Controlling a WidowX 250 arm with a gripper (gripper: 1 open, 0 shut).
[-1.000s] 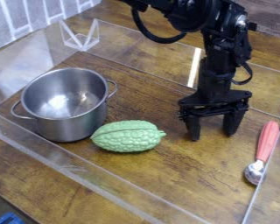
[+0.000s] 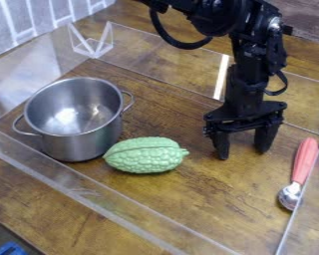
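My black gripper (image 2: 242,142) hangs low over the wooden table at center right, its two fingers apart with nothing visible between them. To its lower left lies a green bitter melon (image 2: 145,154). A steel pot (image 2: 72,120) with two side handles stands at the left, empty. At the right lies an ice-cream scoop (image 2: 301,171) with a pink handle and metal head, apart from my gripper.
Clear panels (image 2: 162,224) border the wooden work area. Bare table (image 2: 189,194) lies in front of my gripper and between the melon and the scoop. A small blue object (image 2: 5,249) is at the bottom left corner.
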